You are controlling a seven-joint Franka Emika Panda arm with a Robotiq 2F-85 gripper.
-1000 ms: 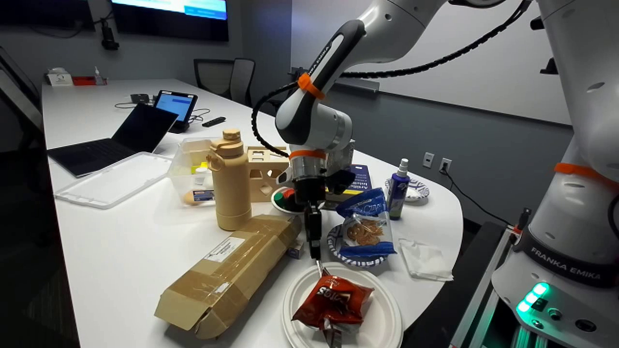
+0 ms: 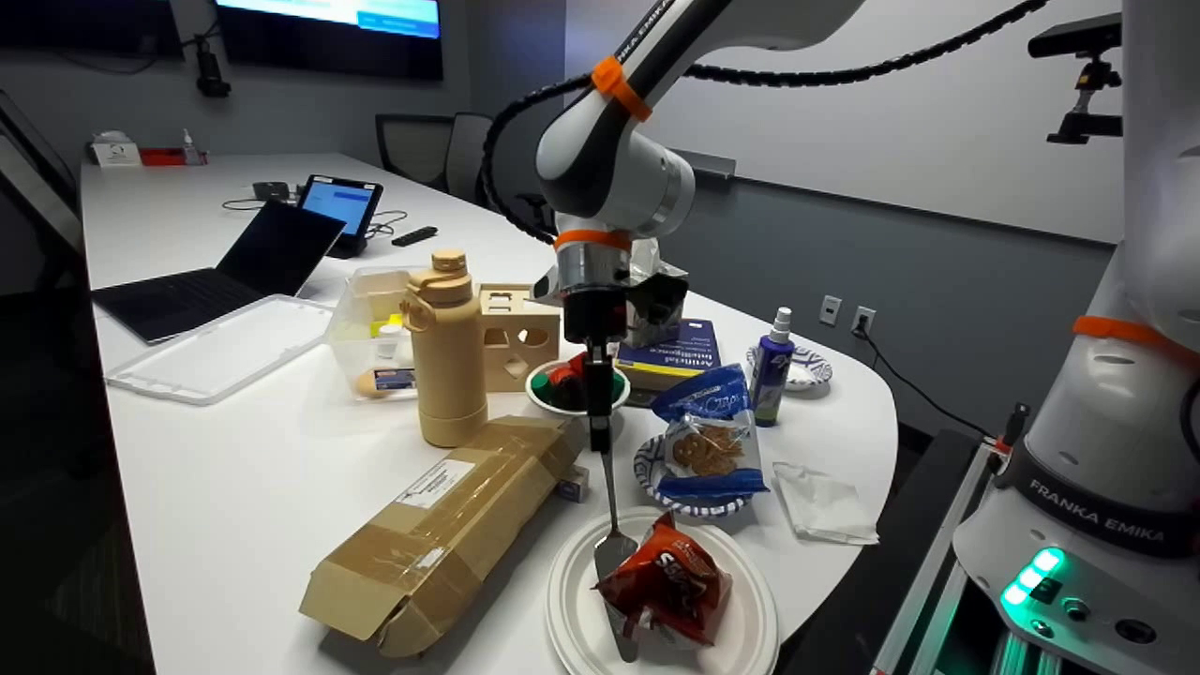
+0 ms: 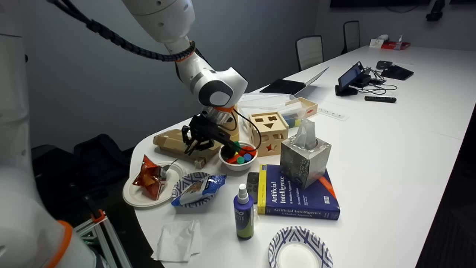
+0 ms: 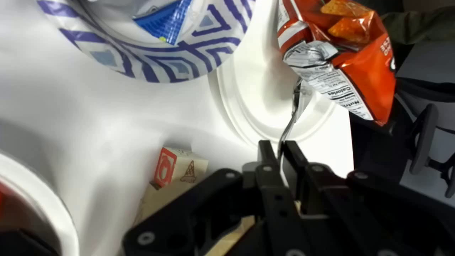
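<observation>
My gripper is shut on the thin handle of a metal utensil, which slants down to a white plate. In the wrist view the utensil runs from between the fingertips to the edge of a red chip bag. The bag is over the plate, tilted, with a corner pointing up; in exterior view 2 the bag stands steeply. Part of the utensil's head is hidden by the bag, and whether the bag rests fully on the plate I cannot tell.
A patterned bowl with a blue snack bag lies beside the plate. A cardboard box, a tan bottle and a bowl of coloured pieces stand close to the arm. A spray bottle is farther off.
My gripper has risen and drawn back slightly, exposing more of the utensil in exterior view 1. The red bag has turned and shifted to the right, one corner now pointing up.
</observation>
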